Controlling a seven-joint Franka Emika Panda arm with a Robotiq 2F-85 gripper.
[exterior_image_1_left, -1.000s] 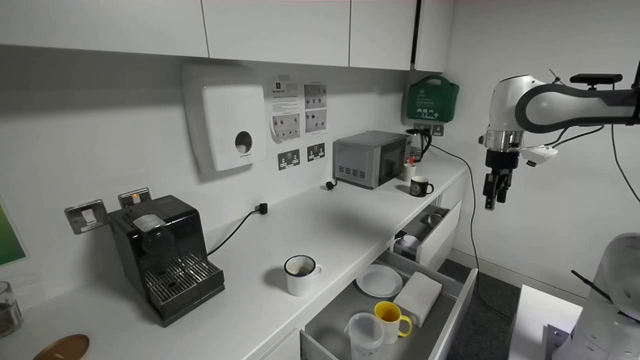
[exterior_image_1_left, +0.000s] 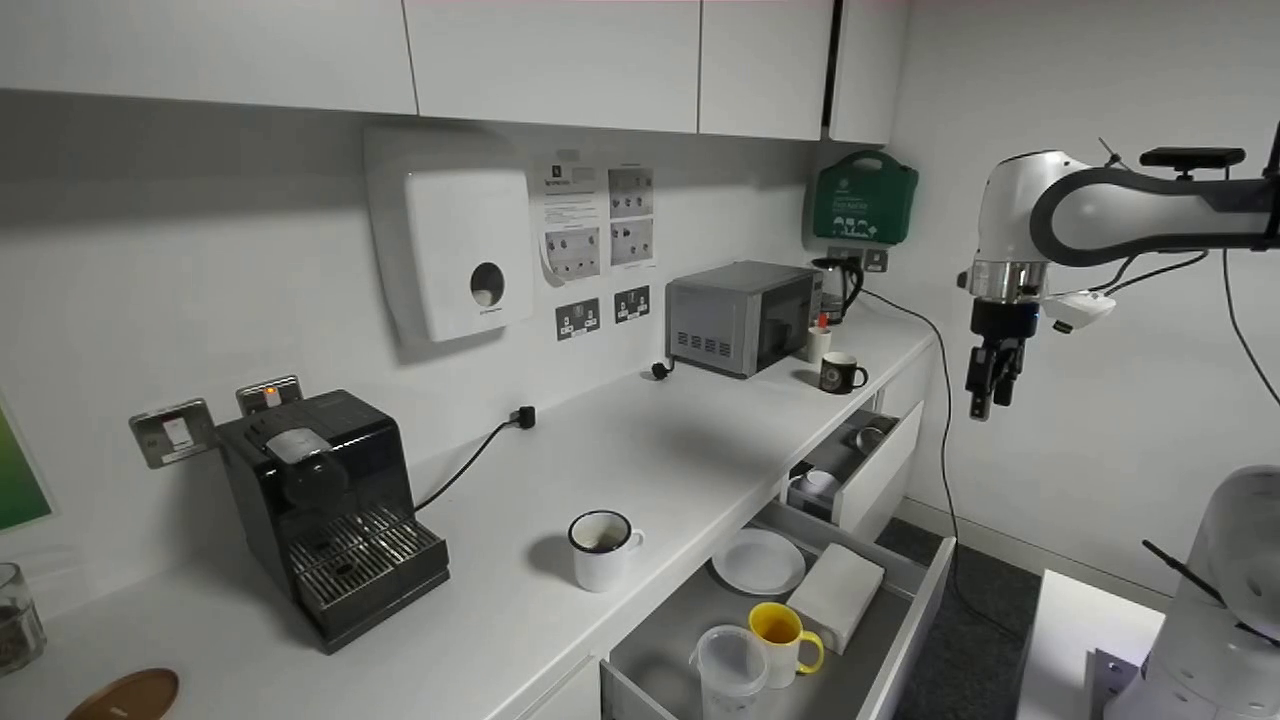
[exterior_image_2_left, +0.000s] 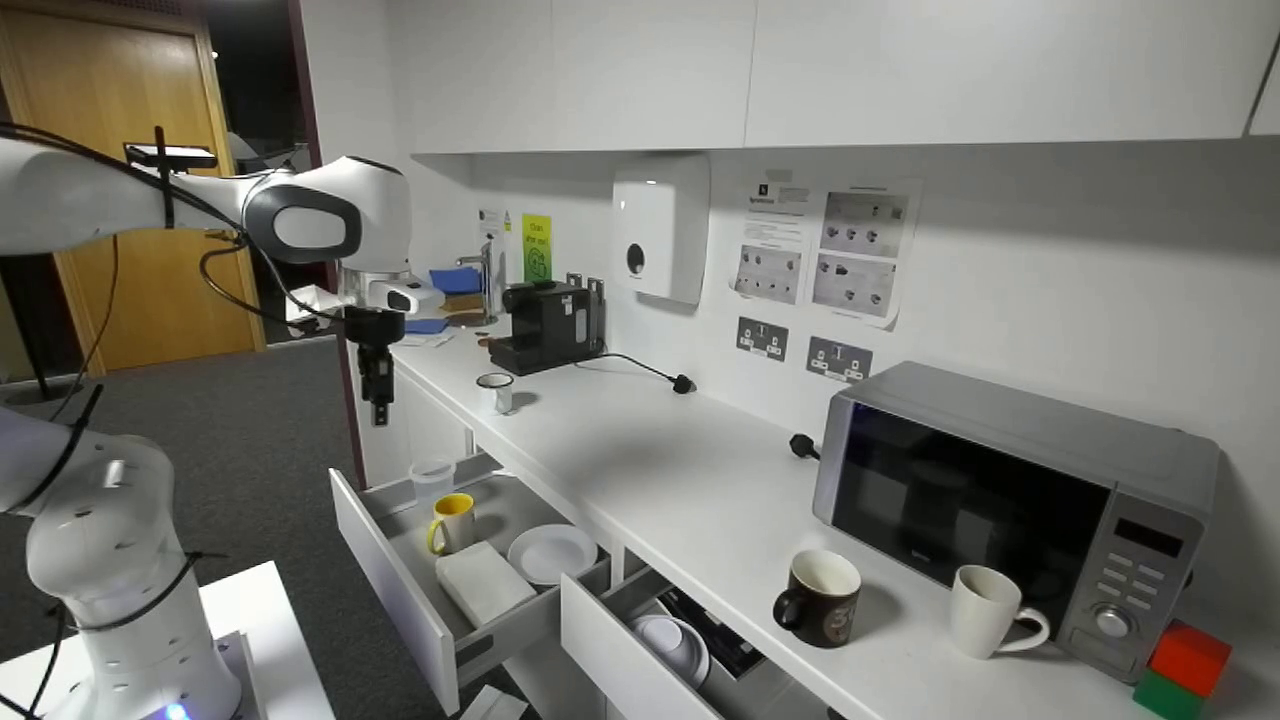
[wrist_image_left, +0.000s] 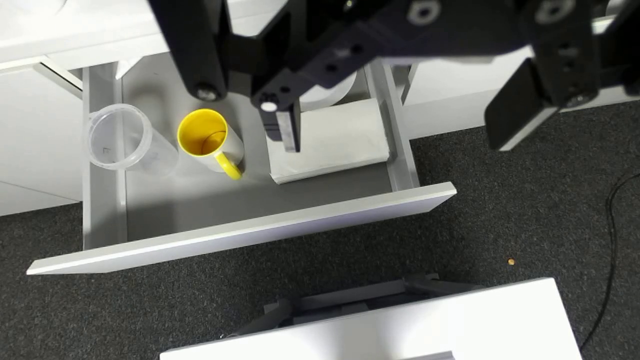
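My gripper is open and empty, its fingers spread wide in the wrist view. It hangs pointing down, high above the open drawer (wrist_image_left: 240, 231). Inside that drawer stand a yellow-lined white mug (wrist_image_left: 231, 147) and a clear plastic container (wrist_image_left: 159, 153). A white box (wrist_image_left: 342, 141) lies to their right, partly behind one finger. Next to the box is a white plate (exterior_image_2_left: 552, 553), mostly hidden in the wrist view. On the counter, a white mug with a dark rim (exterior_image_1_left: 597, 564) stands upright near the front edge.
A second drawer (exterior_image_2_left: 636, 654), also pulled out, holds white dishes. On the counter (exterior_image_1_left: 684, 438) are a coffee machine (exterior_image_1_left: 348, 480), a microwave (exterior_image_2_left: 960, 480), a black mug (exterior_image_2_left: 821, 606) and a cream mug (exterior_image_2_left: 978, 612). The counter's middle is clear.
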